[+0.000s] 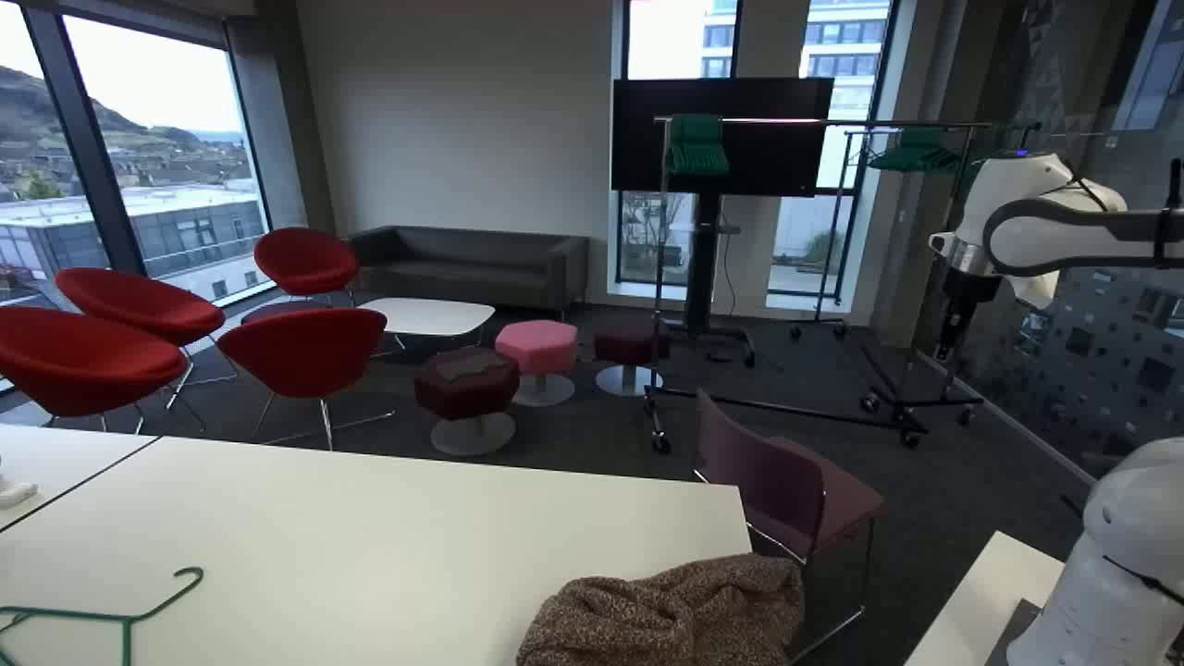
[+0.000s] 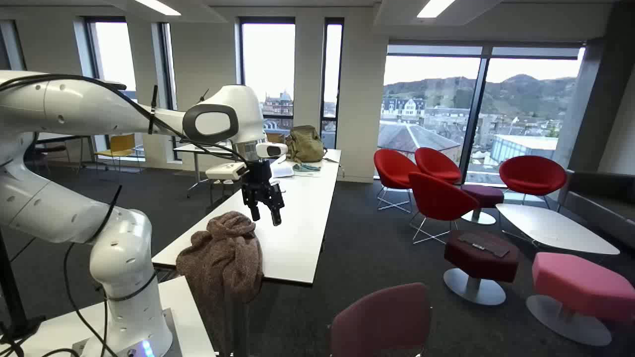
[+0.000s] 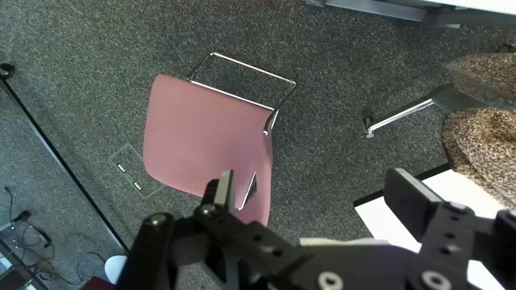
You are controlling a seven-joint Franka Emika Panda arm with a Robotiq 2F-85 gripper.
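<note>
My gripper is open and empty, its two fingers wide apart in the wrist view. It points down from high up, with a maroon chair (image 3: 205,137) and bare carpet beneath it. A brown fleece garment (image 2: 220,253) lies bunched over the near end of the white table, part of it hanging off the edge. Exterior view 1 shows the same fleece at the table's corner, well away from the gripper (image 1: 946,346). On that table's left lies a green hanger (image 1: 128,617), cut off by the frame.
A clothes rack (image 1: 816,120) carries bunches of green hangers (image 1: 696,144) behind the chair. Red armchairs (image 1: 305,350) and stools (image 1: 536,346) stand farther off. A green bag (image 2: 304,144) sits at the table's far end. Much of the table (image 1: 366,533) is clear.
</note>
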